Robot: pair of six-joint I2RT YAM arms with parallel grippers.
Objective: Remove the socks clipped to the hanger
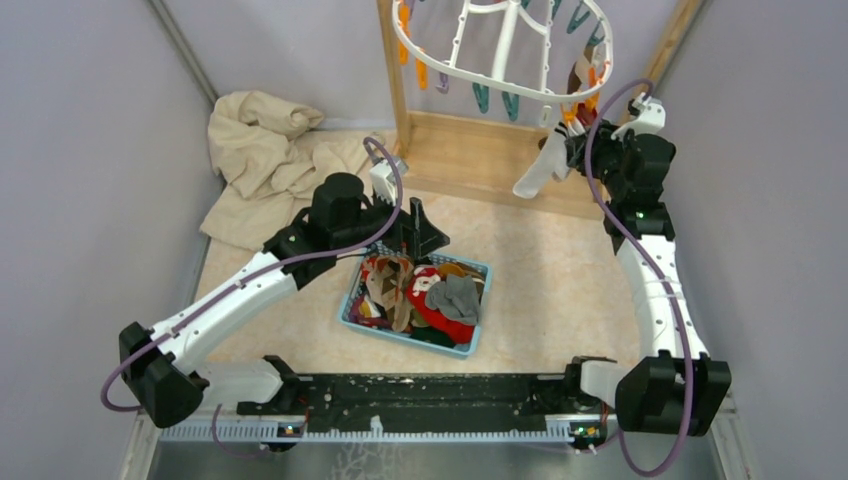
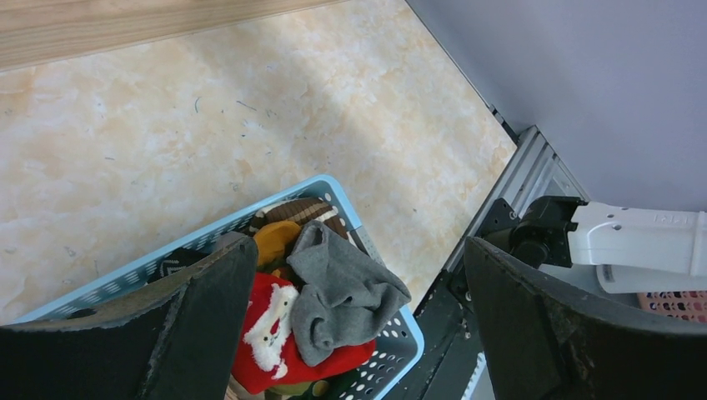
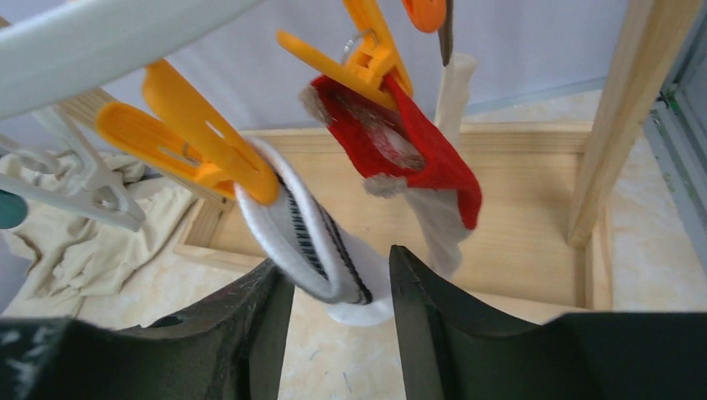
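Note:
A white sock with black stripes (image 3: 321, 242) hangs by an orange clip (image 3: 188, 146) from the white hanger (image 1: 500, 80). Around its lower part in the right wrist view stands my right gripper, part open, with the sock between its fingers; whether they touch it I cannot tell. Behind it a red sock with a fuzzy trim (image 3: 417, 150) is held by another orange clip (image 3: 375, 62). Over the basket my left gripper is open and empty.
Below the left gripper, a light blue basket (image 1: 352, 322) holds several socks, a grey one (image 2: 342, 292) on top. Beige cloth (image 1: 265, 165) lies at the back left. A wooden frame (image 1: 470, 155) stands behind the hanger. The floor right of the basket is clear.

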